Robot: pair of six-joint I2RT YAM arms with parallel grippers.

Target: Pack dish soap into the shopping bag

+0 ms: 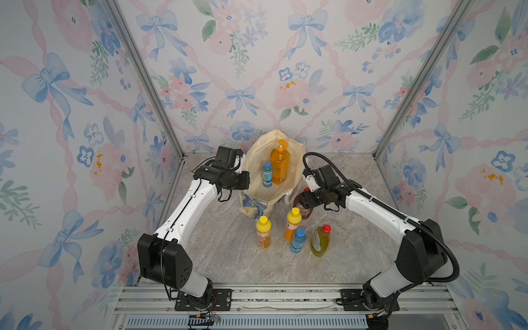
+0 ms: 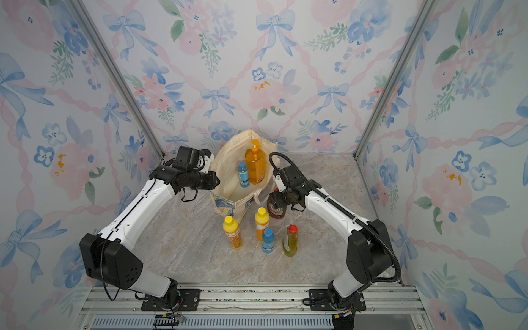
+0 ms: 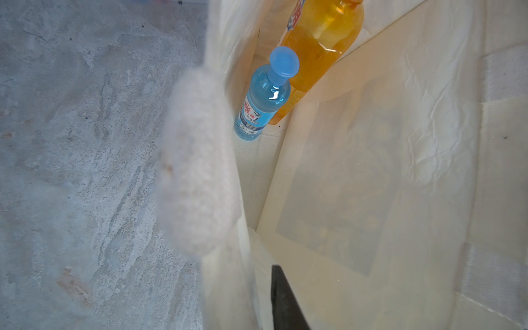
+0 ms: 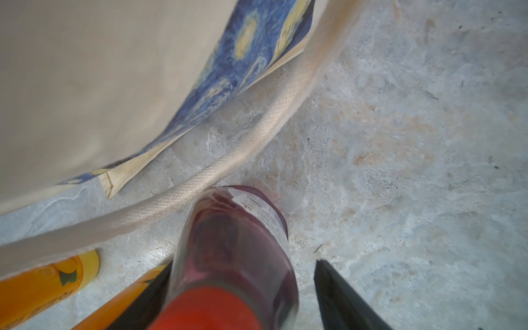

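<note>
The cream shopping bag (image 1: 258, 193) stands open at the table's centre. Inside it are a large orange pump bottle (image 1: 280, 163) and a small blue bottle (image 1: 267, 174), both upright. My left gripper (image 1: 243, 180) is at the bag's left rim. The left wrist view shows one dark finger (image 3: 287, 305) on the bag's inner side; the rim hides the other, so how far the gripper is open is unclear. To the right of the bag, my right gripper (image 1: 309, 199) has its fingers (image 4: 343, 299) either side of a dark red, red-capped bottle (image 4: 233, 242), with a gap on the right.
In front of the bag stand two yellow-capped orange bottles (image 1: 264, 233) (image 1: 292, 224), a blue bottle (image 1: 297, 241) and a green bottle with a red cap (image 1: 320, 241). A loose bag handle (image 4: 242, 159) passes close by the dark red bottle. Bare table (image 1: 357, 242) lies at the right.
</note>
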